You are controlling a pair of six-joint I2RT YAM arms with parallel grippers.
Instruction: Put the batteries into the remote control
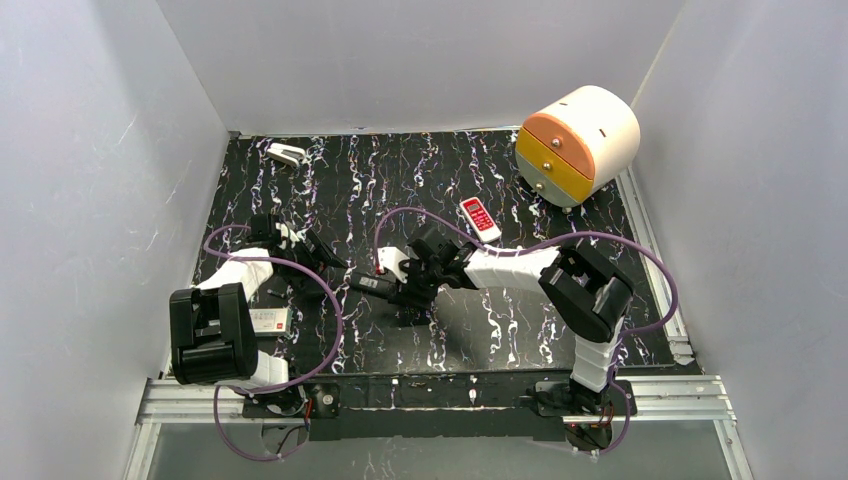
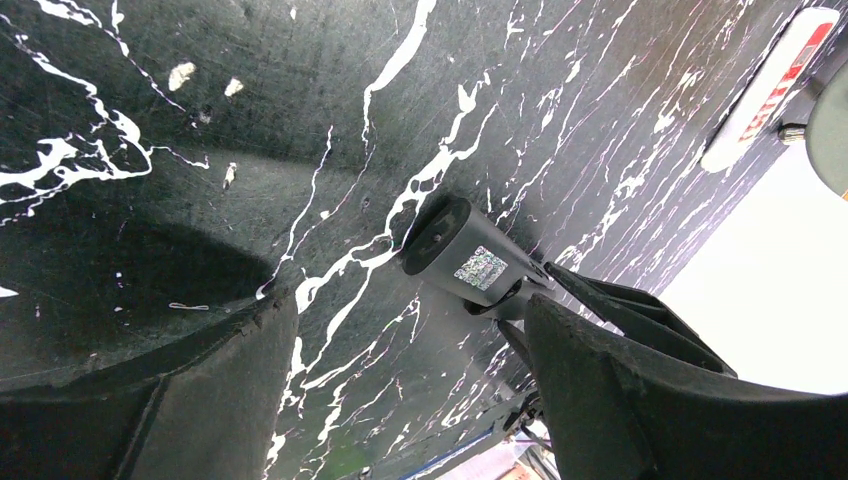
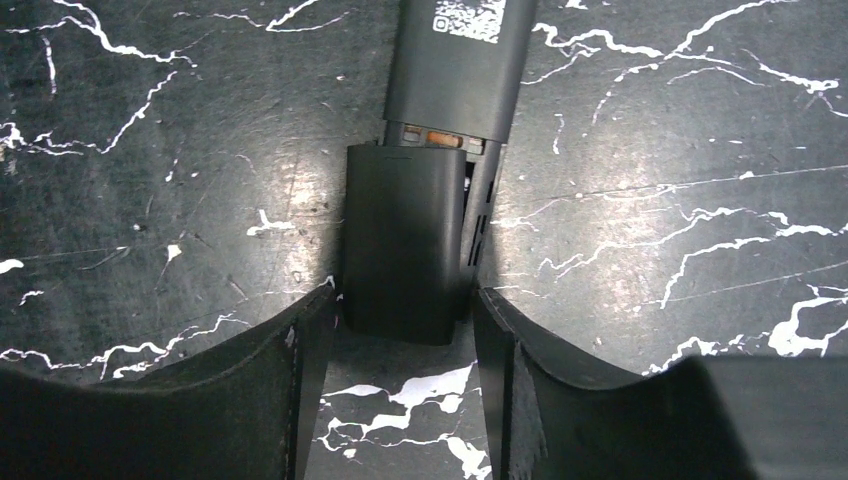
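Note:
A black remote [image 1: 371, 285] lies face down on the marble table, its QR label showing in both wrist views. Its battery cover [image 3: 402, 240] sits out of line over the lower end, exposing a slot with metal contacts. My right gripper straddles the cover's bottom end with fingers part open; whether they press on it is unclear. My left gripper hangs to the left of the remote, open, nothing between its fingers. Loose batteries cannot be made out clearly.
A red-and-white remote [image 1: 479, 219] and a drawer cabinet [image 1: 576, 150] stand at the back right. A white object [image 1: 286, 153] is at the back left, a pale case [image 1: 270, 321] beside the left arm. The back middle is clear.

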